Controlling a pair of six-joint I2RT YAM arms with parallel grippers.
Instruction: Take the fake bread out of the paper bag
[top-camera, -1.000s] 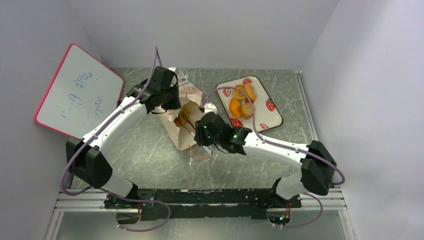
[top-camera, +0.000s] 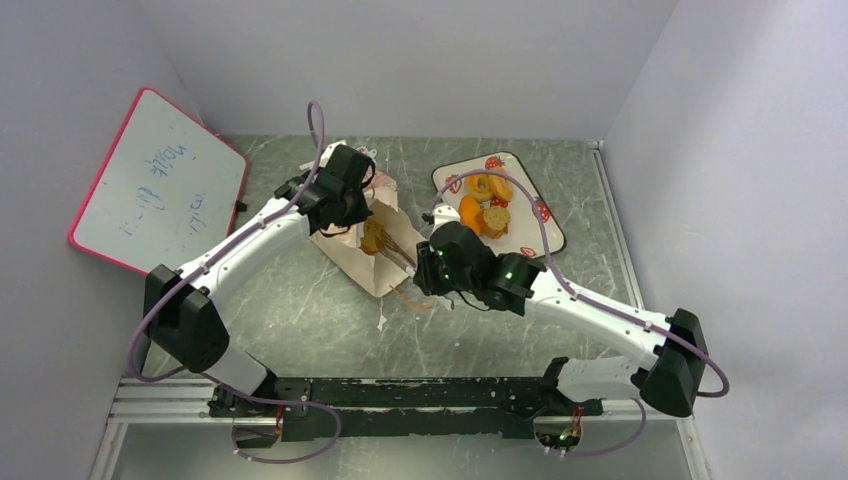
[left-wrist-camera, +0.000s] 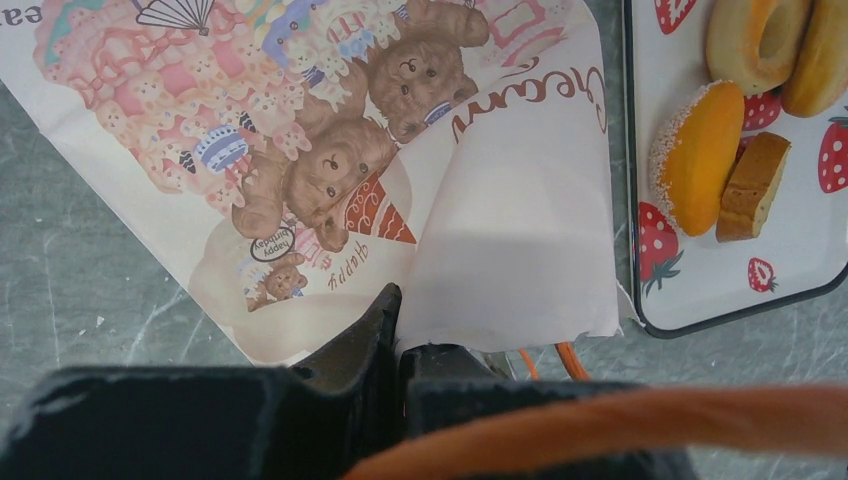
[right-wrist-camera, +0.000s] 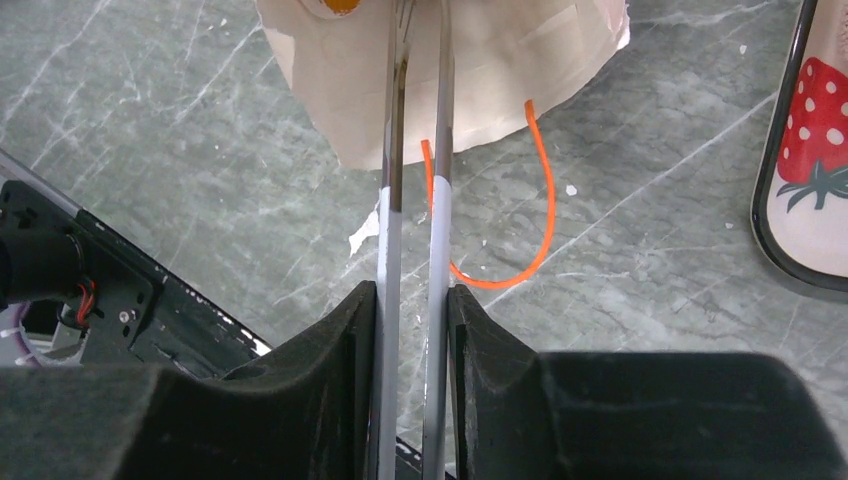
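The paper bag (top-camera: 365, 260) lies open toward the front; in the left wrist view its printed side (left-wrist-camera: 300, 150) shows bears and sweets. My left gripper is shut on the bag's upper edge. My right gripper holds long metal tongs (right-wrist-camera: 440, 230), whose far ends reach into the bag's mouth. Some orange-brown bread (right-wrist-camera: 340, 5) shows inside at the top of the right wrist view, mostly hidden; whether the tongs grip it I cannot tell.
A strawberry tray (top-camera: 540, 235) with several breads sits to the right. A whiteboard (top-camera: 155, 180) leans at the left. An orange cord handle (right-wrist-camera: 548, 200) lies before the bag. The front of the table is otherwise clear.
My right gripper and the tongs have moved to the right, away from the bag. The left gripper and bag have shifted slightly rightward.
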